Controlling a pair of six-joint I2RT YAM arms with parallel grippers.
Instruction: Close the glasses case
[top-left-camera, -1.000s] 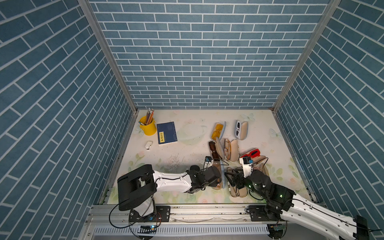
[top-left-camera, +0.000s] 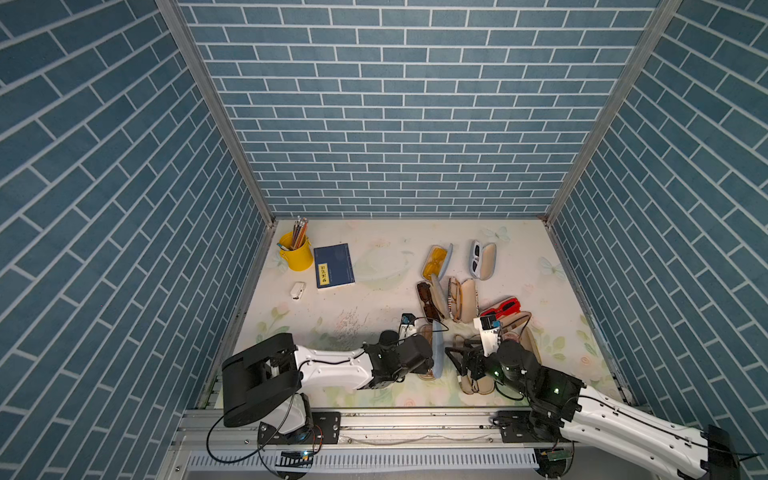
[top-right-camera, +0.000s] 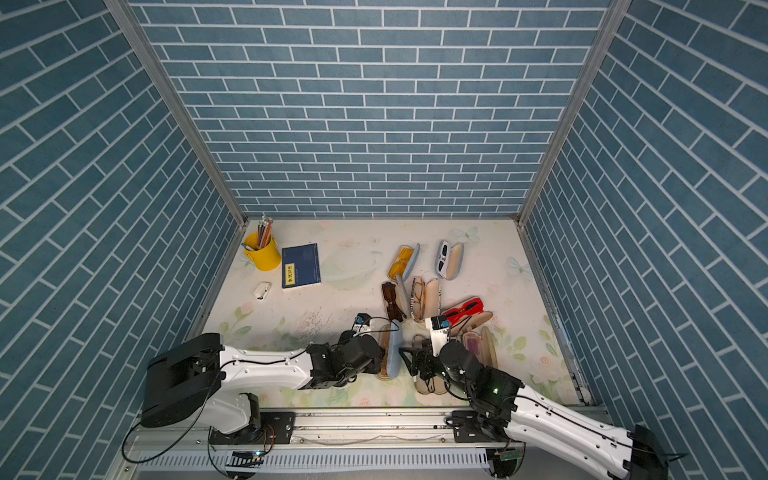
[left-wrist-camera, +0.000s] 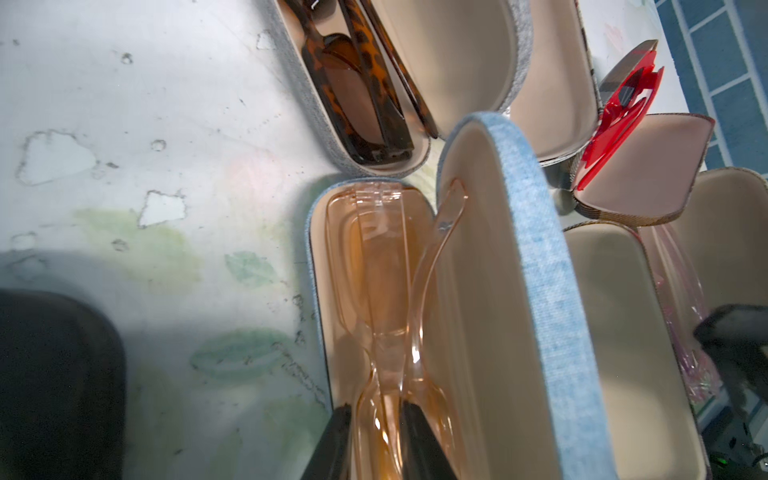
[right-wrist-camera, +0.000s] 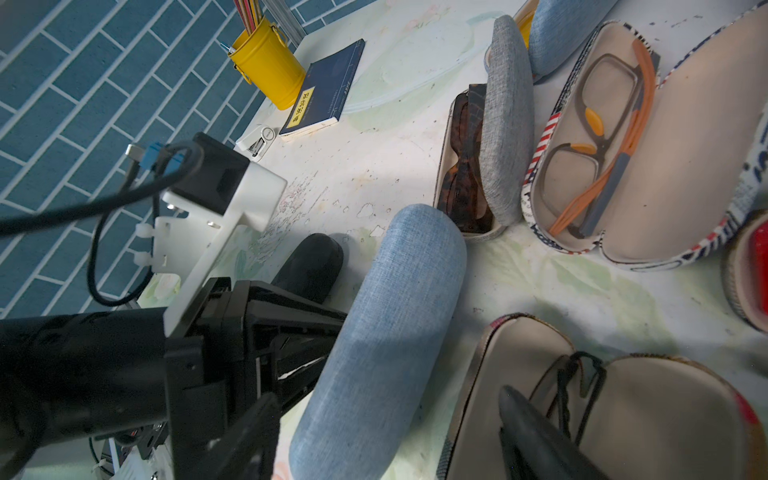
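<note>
An open light-blue glasses case (left-wrist-camera: 536, 304) lies lengthwise at the front centre, holding clear amber glasses (left-wrist-camera: 376, 264); its lid stands raised on the right side. My left gripper is over the glasses at the case's near end, part open, with its fingertips close to or at them; contact is unclear. My right gripper is open just right of that case, above another open case (right-wrist-camera: 656, 416) with dark-framed glasses. In the right wrist view the lid's outside faces me.
Several other open cases with glasses, including tortoiseshell (left-wrist-camera: 360, 104) and red (left-wrist-camera: 620, 112) pairs, crowd the centre and right. A yellow cup (top-left-camera: 297, 256), blue notebook (top-left-camera: 336, 268) and small white object (top-left-camera: 297, 289) stand left. The table's left middle is clear.
My left arm has moved slightly left, the blue case shifting with it. My right gripper has also shifted a little to the left.
</note>
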